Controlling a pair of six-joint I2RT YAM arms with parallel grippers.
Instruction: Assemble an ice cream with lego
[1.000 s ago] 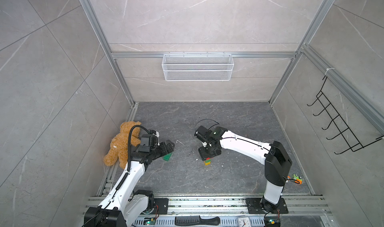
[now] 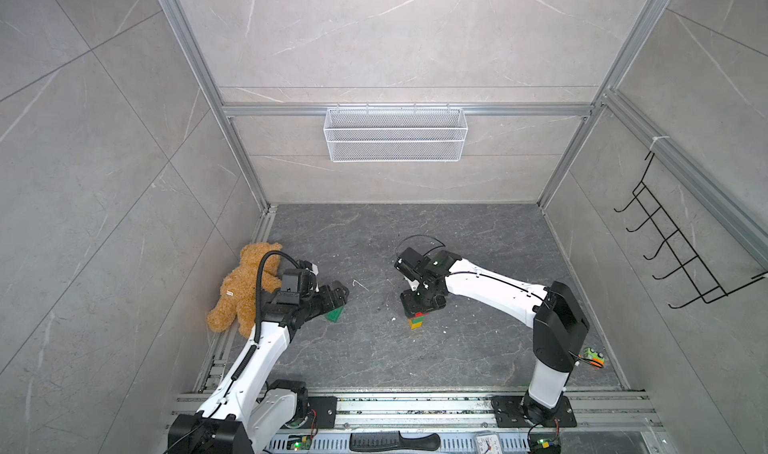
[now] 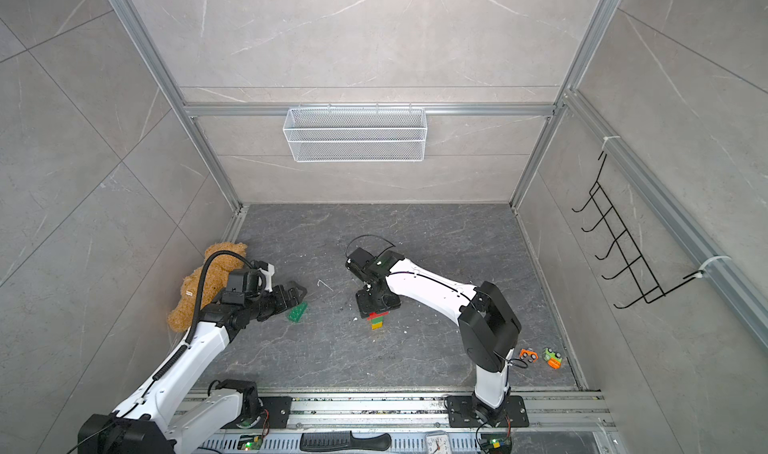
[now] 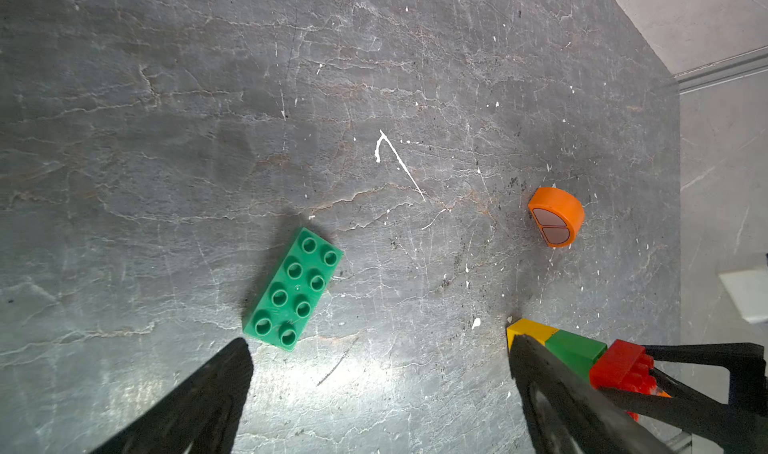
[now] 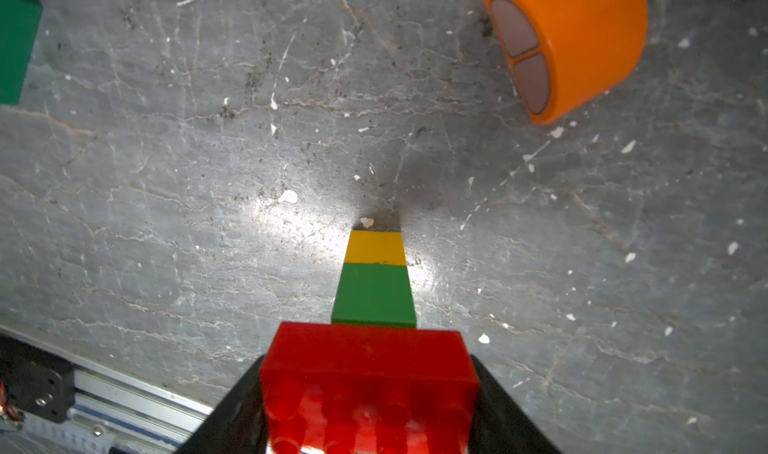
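In the right wrist view, a red brick (image 5: 369,358) is between the fingers of my right gripper, which is shut on it. Below it, in line, show a green brick (image 5: 374,294) and a yellow brick (image 5: 375,247); whether they are pressed together cannot be told. The left wrist view has the same stack at its right edge: yellow brick (image 4: 534,331), green brick (image 4: 574,351), red brick (image 4: 617,363). My left gripper stands open and empty, just short of a green studded brick (image 4: 293,289) on the floor. An orange rounded block (image 4: 557,216) lies apart.
A brown teddy bear (image 2: 244,286) leans by the left wall, beside my left arm. Small toy cars (image 3: 552,358) lie at the far right. A white wire basket (image 2: 395,134) hangs on the back wall. The grey floor between the arms is mostly clear.
My right gripper has shifted slightly to the right, and more red shows above the green and yellow bricks. The left arm and the green studded brick look still.
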